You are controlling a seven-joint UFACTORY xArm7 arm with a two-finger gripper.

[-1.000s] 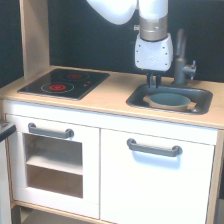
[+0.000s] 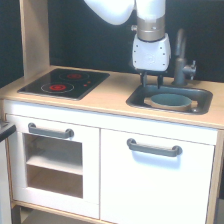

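Note:
Inside the dark sink (image 2: 205, 101), on the right of the counter, sits a round teal dish (image 2: 170, 102). A pale edge or handle shows at its left side, too small to make out. My white gripper (image 2: 152, 79) hangs pointing down just behind and above the dish's left part, over the back of the sink. Its two dark fingers stand apart, and I see nothing between them. How far the fingertips are above the sink is hard to judge.
A dark faucet (image 2: 180, 62) rises close to the right of my gripper. The black cooktop (image 2: 63, 83) with red rings lies on the left. Wooden counter (image 2: 112, 92) between them is clear. Below are an open-looking oven front (image 2: 55, 160) and a white cabinet door (image 2: 153, 185).
The fingers stood closer together before and are now farther apart. The gripper body has shifted very slightly. The dish looks to be in about the same place.

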